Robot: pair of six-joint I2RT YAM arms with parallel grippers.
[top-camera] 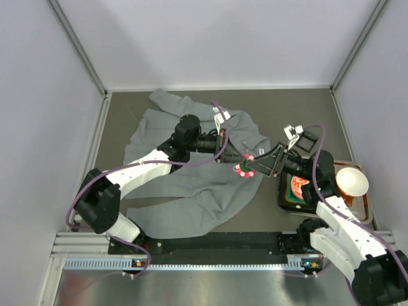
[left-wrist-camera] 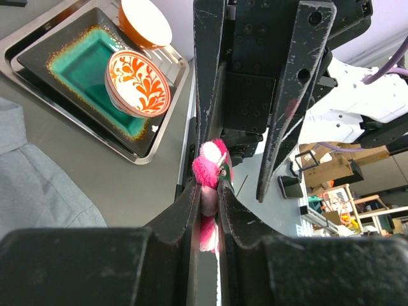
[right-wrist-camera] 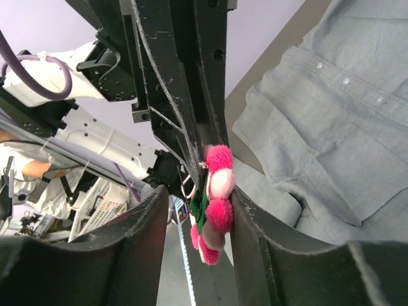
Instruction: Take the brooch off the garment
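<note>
The brooch (top-camera: 244,169), a ring of pink and white pompoms with a green centre, is held up between the two grippers above the grey garment (top-camera: 178,185). My left gripper is shut on it, pompoms showing at its fingertips. My right gripper has its fingers around the brooch's other side; whether they grip it is unclear. A thin metal piece shows on the brooch's back in the right wrist view.
At the right, a metal tray (top-camera: 361,210) holds a dark plate (left-wrist-camera: 48,64), a patterned bowl (left-wrist-camera: 137,86) and a white-and-orange bowl (top-camera: 352,182). The garment covers much of the table's middle.
</note>
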